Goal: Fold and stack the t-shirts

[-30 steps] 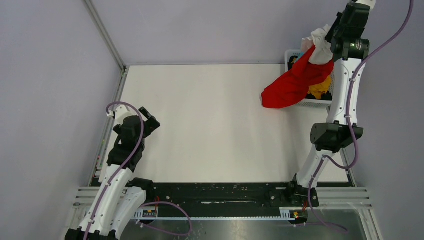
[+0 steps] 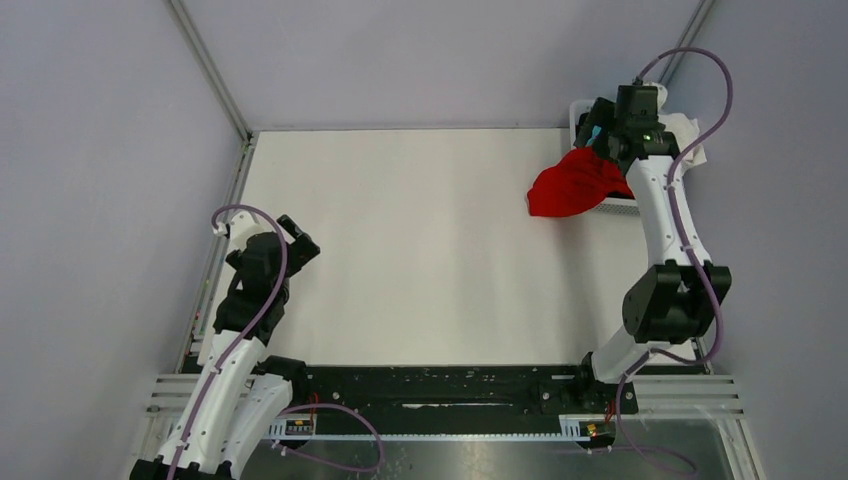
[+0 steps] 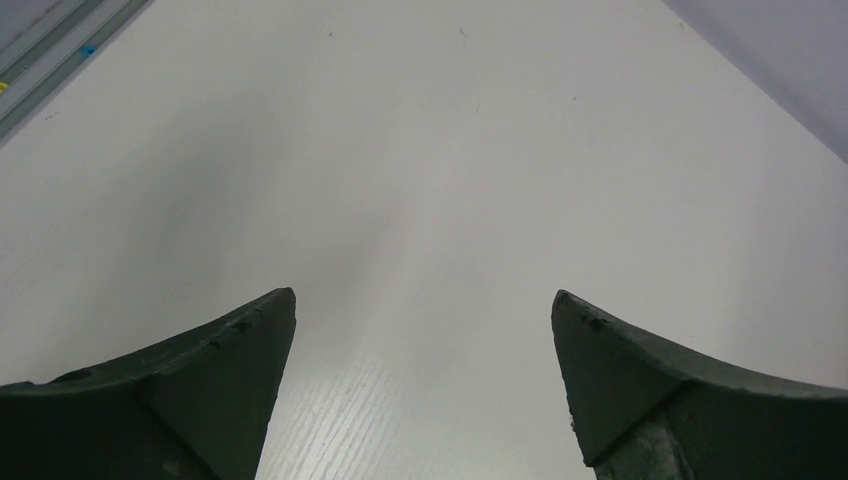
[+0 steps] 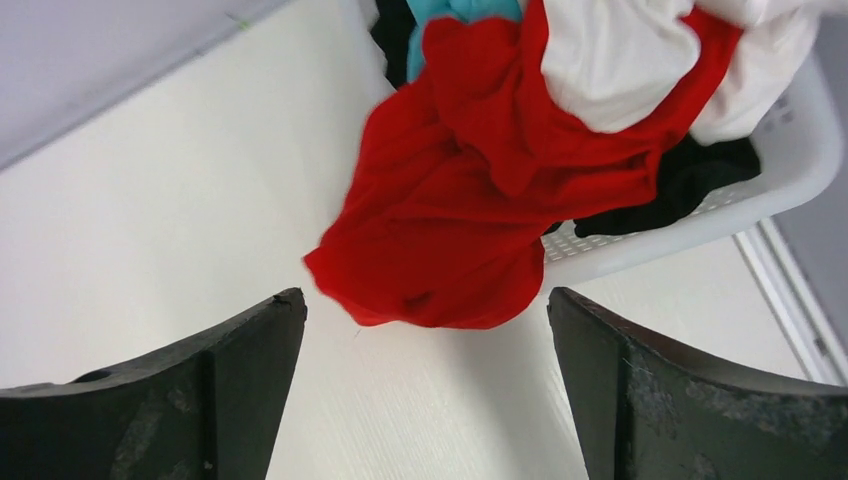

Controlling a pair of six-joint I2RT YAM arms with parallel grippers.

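A red shirt [image 2: 572,185] spills from a white basket [image 2: 617,207] onto the table at the back right; white, teal and black cloth lies among it. My right gripper [image 2: 600,125] is open above the basket; in the right wrist view the red shirt [image 4: 440,230] lies beyond its fingertips, with white cloth [image 4: 615,70] on top and nothing held. My left gripper [image 2: 300,236] stands open over the left of the table, with only bare table between its fingers in the left wrist view.
The white table [image 2: 430,250] is clear across its middle and left. Walls and metal rails border it at the back and both sides.
My right arm has moved down and toward me from high at the back right. The red and white cloth, raised earlier, now lies lower in the basket. The left arm is still.
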